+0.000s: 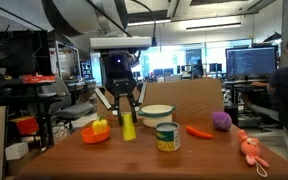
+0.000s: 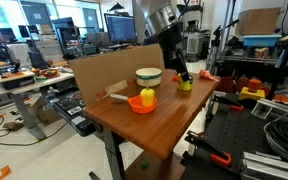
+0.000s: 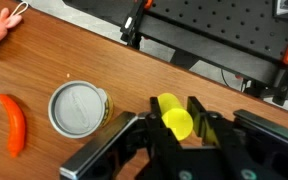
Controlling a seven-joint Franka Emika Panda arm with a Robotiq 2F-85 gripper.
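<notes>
A yellow cylindrical object (image 1: 129, 126) is upright between the fingers of my gripper (image 1: 126, 108), which is shut on it. In the wrist view its round yellow end (image 3: 179, 122) faces the camera. Its lower end is close to the brown table (image 1: 154, 162); whether it touches cannot be told. Beside it, to the right in exterior view 1, stands a tin can (image 1: 168, 137). An orange bowl (image 1: 95, 134) with a yellow item (image 1: 100, 126) in it lies to the left.
Behind stands a white pot (image 1: 156, 111) with a green rim. An orange carrot (image 1: 198, 132), a purple ball (image 1: 222, 121) and a pink plush toy (image 1: 251, 148) occupy the right side. A cardboard panel (image 1: 197, 99) closes off the back. The front of the table is bare.
</notes>
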